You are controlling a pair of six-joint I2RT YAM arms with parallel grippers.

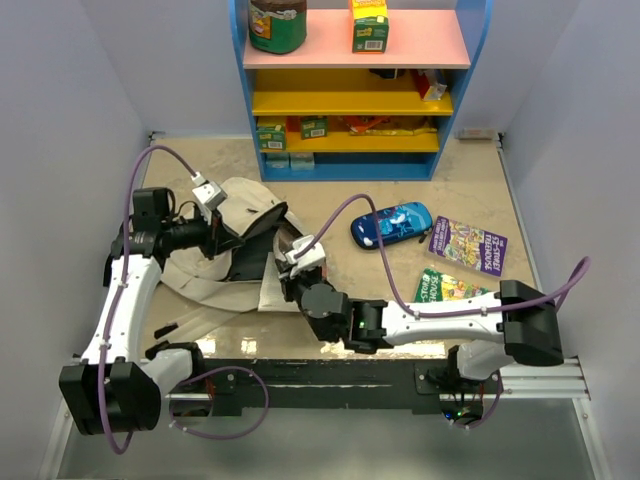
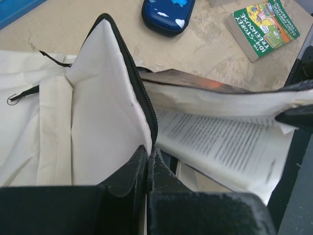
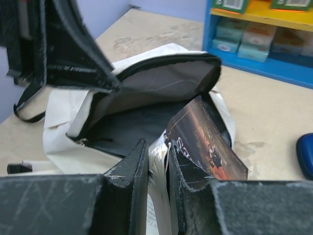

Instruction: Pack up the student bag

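The white bag (image 1: 205, 275) lies open at the left of the table, its dark interior showing. My left gripper is shut at the bag's zippered edge, with the fabric rising from its fingertips. My right gripper has a book between its fingers at the bag's opening; printed pages and a dark cover show in the left wrist view, the pages bent. A blue pencil case (image 1: 390, 225), a purple book (image 1: 468, 246) and a green book (image 2: 261, 29) lie on the right of the table.
A blue shelf unit (image 1: 345, 168) with boxes stands at the back. Bare table lies between it and the pencil case. Walls bound both sides.
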